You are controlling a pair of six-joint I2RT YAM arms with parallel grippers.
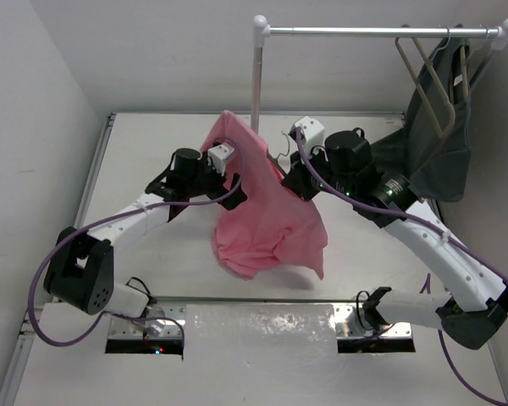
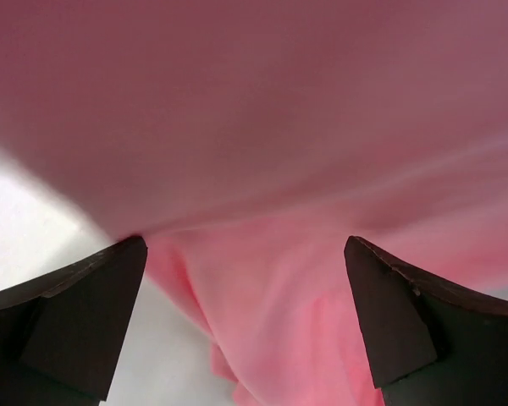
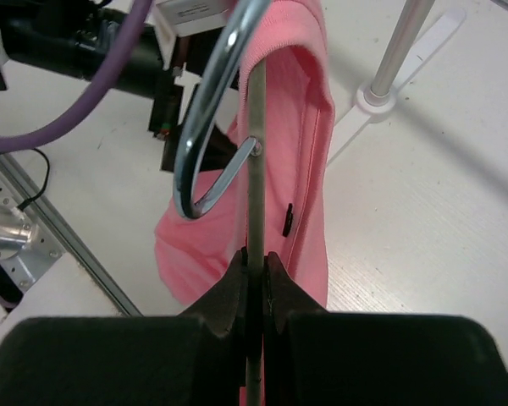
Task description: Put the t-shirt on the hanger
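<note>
The pink t-shirt (image 1: 267,216) hangs raised in the middle of the top view, its lower part near the table. The right wrist view shows the hanger's bar (image 3: 256,190) between the fingertips of my right gripper, which is shut on it. The shirt (image 3: 292,101) drapes over the bar's far end, beyond the metal hook (image 3: 199,127). Beside the shirt's left side, my left gripper (image 1: 240,191) stands open. Its fingers (image 2: 76,321) are wide apart in the left wrist view, with blurred pink cloth ahead and above. Whether they touch the cloth I cannot tell.
A white rack's post (image 1: 256,85) rises just behind the shirt, with its rail (image 1: 372,32) overhead. Dark garments (image 1: 444,127) and hangers (image 1: 444,93) hang at the right. The table's left part (image 1: 144,139) is clear.
</note>
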